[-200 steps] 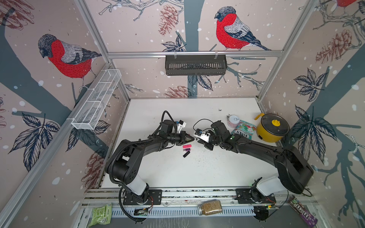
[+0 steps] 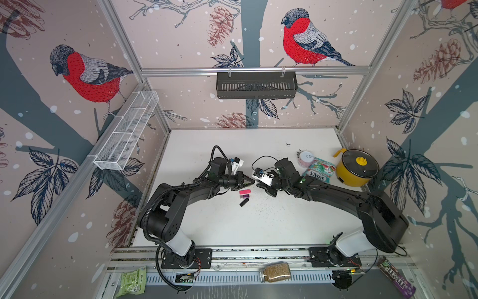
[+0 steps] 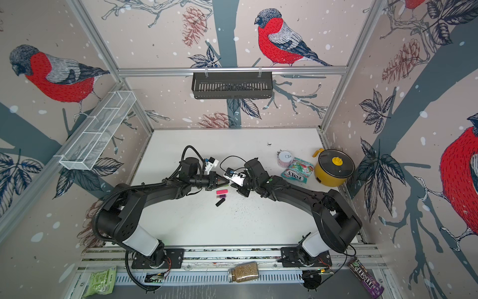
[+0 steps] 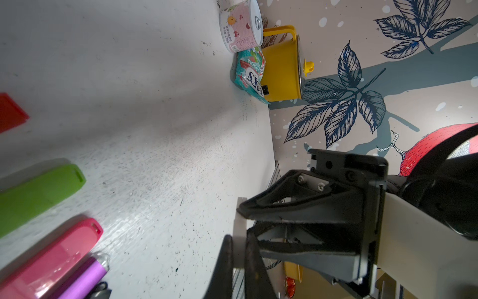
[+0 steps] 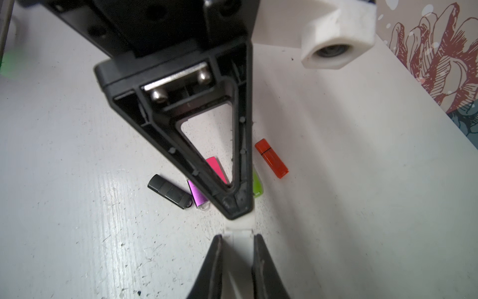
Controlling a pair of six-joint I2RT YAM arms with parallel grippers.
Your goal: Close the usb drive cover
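My two grippers meet tip to tip above the table. In the right wrist view, a pale grey-white piece, apparently the USB drive [image 5: 238,266], lies between the fingertips of my right gripper, which is shut on it. In the left wrist view the pale piece [image 4: 239,224] reaches to the tips of my left gripper, which is shut; whether it grips the piece is unclear. The state of the USB drive's cover cannot be made out.
Below lie black [image 5: 168,190], purple [image 5: 198,194], pink [image 4: 59,254], green [image 4: 39,196] and red [image 5: 271,158] USB drives. A pink can [image 2: 305,158], a teal bag [image 2: 319,171] and a yellow pot [image 2: 348,174] stand at right. The front table is mostly clear.
My right gripper has moved slightly left toward the left gripper. The left arm and the drives on the table look unchanged.
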